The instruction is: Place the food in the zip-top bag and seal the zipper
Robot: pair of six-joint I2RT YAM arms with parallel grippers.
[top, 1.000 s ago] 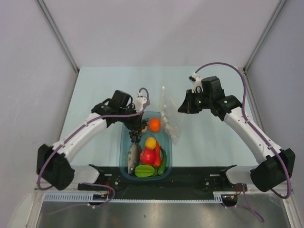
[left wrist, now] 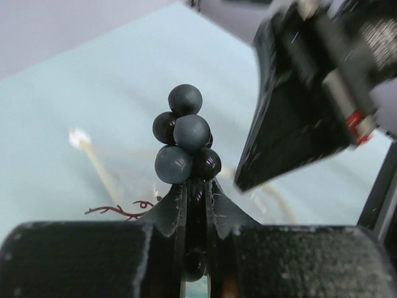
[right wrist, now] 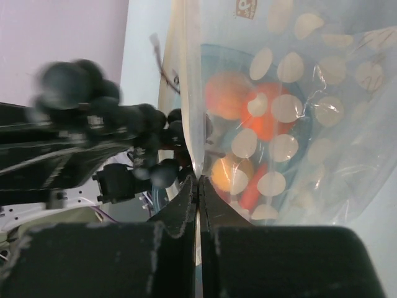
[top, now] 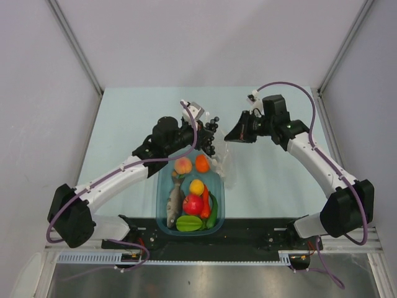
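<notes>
My left gripper is shut on a bunch of dark grapes [left wrist: 191, 131], held up at the left side of the clear zip top bag [top: 223, 161]. My right gripper is shut on the bag's edge, which hangs upright between its fingertips in the right wrist view. The bag [right wrist: 279, 143] spreads to the right there, with the food behind it showing through. The grapes sit close beside the bag's edge, at its top in the top view; whether any are inside it I cannot tell.
A blue tray [top: 161, 205] below the bag holds a peach [top: 183, 165], an orange [top: 202, 163], a fish [top: 174, 205], a red apple [top: 192, 204], peppers and other produce. The table's back and right areas are clear.
My left gripper has lifted the grapes out of the tray and moved them up and right to the bag. The right gripper has shifted slightly left.
</notes>
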